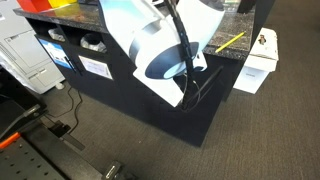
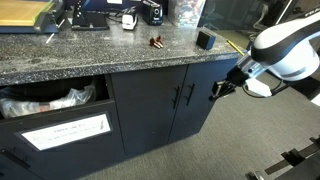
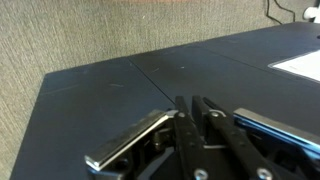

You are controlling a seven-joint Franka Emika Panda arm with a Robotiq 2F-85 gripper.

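Observation:
In the wrist view my gripper appears shut, its dark fingertips close together in front of the black cabinet front (image 3: pixel 85 105). Whatever may lie between them is lost against the dark surface. The second exterior view puts the gripper (image 2: pixel 217 93) low beside the right end of the cabinet, to the right of two slim dark door handles (image 2: pixel 177 97). Whether it touches the cabinet cannot be made out. From the first exterior view, the white arm (image 1: pixel 160 45) and a cable cover most of the gripper.
Above the cabinet runs a speckled countertop (image 2: pixel 115 52) carrying small devices and a dark block (image 2: pixel 206 39). An open drawer (image 2: pixel 52 98) holding plastic bags is at the left. A white bin (image 1: pixel 257 62) stands beyond the cabinet's end. Grey floor (image 1: pixel 255 130) lies clear in front.

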